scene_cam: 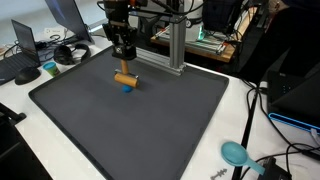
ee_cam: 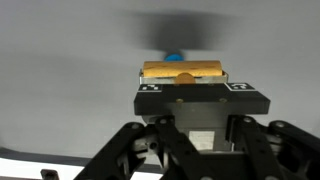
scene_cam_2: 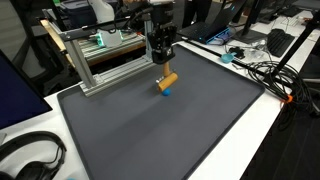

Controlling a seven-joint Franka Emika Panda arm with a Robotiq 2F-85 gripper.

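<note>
A wooden hammer-shaped piece, with an orange-tan cylindrical head [scene_cam: 126, 80] and a handle rising from it, hangs from my gripper [scene_cam: 124, 58]. In the wrist view the head [ee_cam: 182, 69] lies crosswise just beyond the fingers, which are shut on the handle. A small blue round object [scene_cam: 127, 90] rests on the dark grey table, just below and in front of the head. Exterior view 2 shows the blue object [scene_cam_2: 167, 93] beneath the hammer head [scene_cam_2: 166, 82]; whether the two touch I cannot tell. The fingertips are mostly hidden behind the gripper's marked plate.
The dark grey table [scene_cam: 120, 130] is otherwise bare at its front and middle. A metal frame [scene_cam_2: 115, 76] stands at its back edge. Off to the side lie a teal cup-like item [scene_cam: 236, 154], headphones [scene_cam_2: 30, 150] and a green cup [scene_cam: 50, 68].
</note>
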